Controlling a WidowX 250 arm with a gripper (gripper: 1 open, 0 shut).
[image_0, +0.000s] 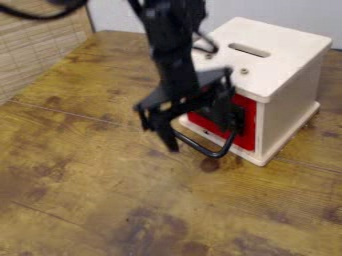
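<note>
A white box (285, 105) with a slot in its top and a red front panel (243, 103) stands at the right. A black looped handle (214, 150) sticks out from the front panel. My black gripper (164, 122), blurred, hangs open just left of the handle and partly in front of the red panel, hiding much of it. Whether it touches the handle I cannot tell.
The wooden table (94, 210) is bare in the foreground and to the left. A woven mat (27, 60) stands at the back left. A pale wall runs behind the box.
</note>
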